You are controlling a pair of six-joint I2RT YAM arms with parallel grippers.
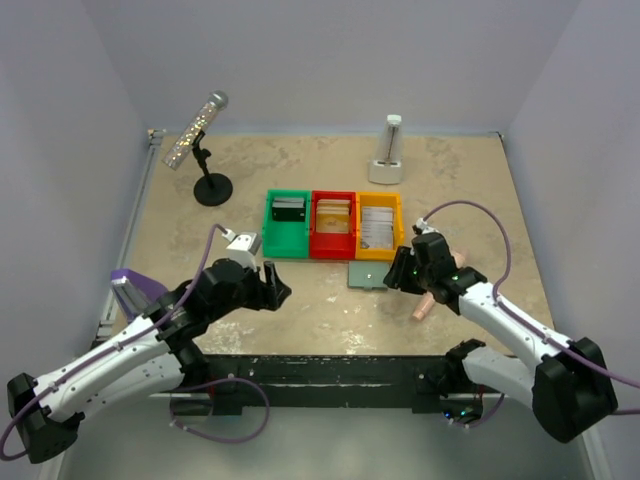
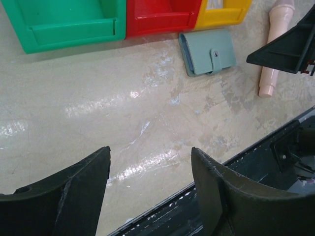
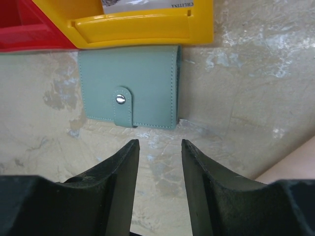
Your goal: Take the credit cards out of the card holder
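A grey-green card holder lies flat and closed on the table, its flap snapped by a metal button. It sits right in front of the yellow bin, as the top view also shows for the holder. My right gripper stands open just in front of the holder and above the table, nothing between its fingers. Left of the holder, over bare table, my left gripper is open and empty. The cards inside the holder are hidden.
Green, red and yellow bins stand side by side behind the holder, each with flat items in it. A pink cylinder lies to the right. A microphone stand is at back left. The table's front middle is clear.
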